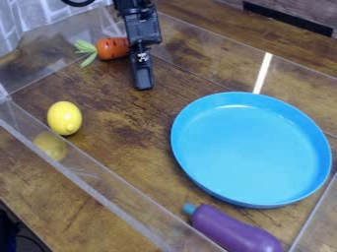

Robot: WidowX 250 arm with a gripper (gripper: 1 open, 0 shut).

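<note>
My gripper [142, 74] hangs at the top left of the camera view, fingers down and shut, with nothing visible between them. Beside it, to the left, lies an orange carrot [110, 48] with green leaves, partly behind the arm. A yellow lemon [65, 117] rests lower left, apart from the gripper, near the clear wall.
A large blue plate [250, 148] covers the right middle. A purple eggplant [237, 228] lies below it at the bottom right. Clear walls border the wooden surface [132, 138], whose centre left is bare.
</note>
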